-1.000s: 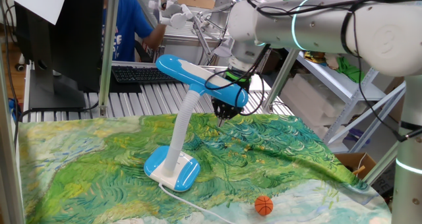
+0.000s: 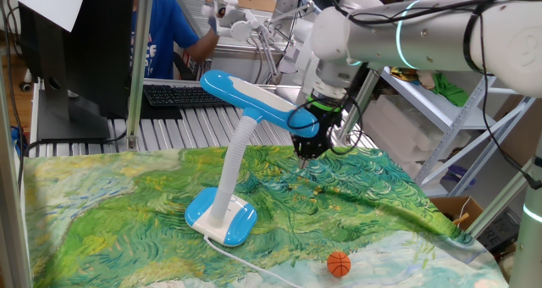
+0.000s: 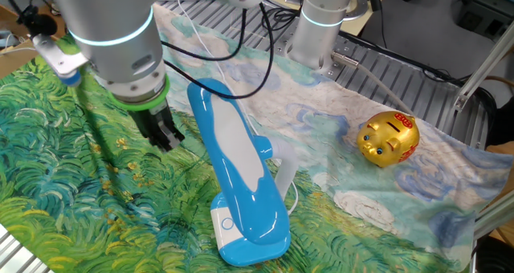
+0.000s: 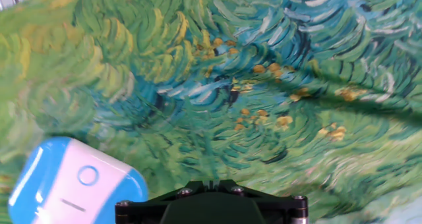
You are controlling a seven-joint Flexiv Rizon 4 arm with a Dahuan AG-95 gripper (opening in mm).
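My gripper (image 3: 171,140) hangs over the painted cloth, to the left of the lamp in exterior view 2. Its fingers look pressed together, with nothing showing between them. In exterior view 1 the gripper (image 2: 303,159) is partly behind the head of a blue and white desk lamp (image 2: 229,89). The lamp stands upright on its blue base (image 2: 199,207). At the lower left of the wrist view is part of that lamp base (image 4: 86,178); the gripper shows at the bottom edge with bare cloth ahead of it.
A small orange basketball (image 2: 339,263) rests near the cloth's front edge. The golden piggy bank (image 3: 388,139) sits on the right in exterior view 2. A white lamp cord (image 2: 254,264) trails over the cloth (image 2: 110,229). Green-blue cloth under the gripper is clear.
In exterior view 1 my arm and gripper have moved to the right, away from the lamp's stem. The lamp and the ball have stayed in place.
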